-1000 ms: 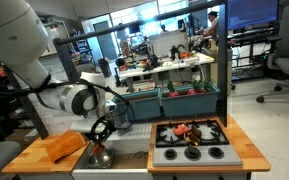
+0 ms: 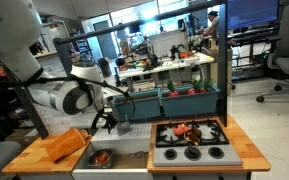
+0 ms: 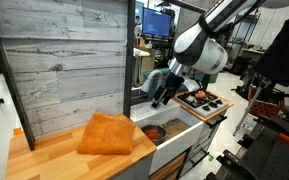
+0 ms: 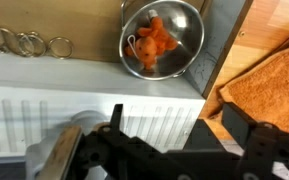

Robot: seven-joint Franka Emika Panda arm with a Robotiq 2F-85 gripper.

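My gripper is open, with nothing visible between its dark fingers. In the wrist view, a round metal pot (image 4: 197,62) lies ahead of it, with a small orange object (image 4: 154,42) inside. In exterior view 1 the gripper (image 2: 108,122) hangs above the pot (image 2: 102,158), which stands in the sink area at the counter's front left; exterior view 2 also shows the pot (image 3: 155,132) below the gripper (image 3: 162,98).
An orange cloth (image 2: 64,145) lies on the wooden counter left of the sink. Right of the sink is a stove (image 2: 189,156) with small colourful items on top. Blue-green bins (image 2: 189,104) stand behind. Metal rings (image 4: 29,43) lie near the pot, and a white slatted rack (image 4: 12,115) borders it.
About a second ago the gripper was lower, close over the pot; it has since risen clear of it. The cloth and stove have not moved.
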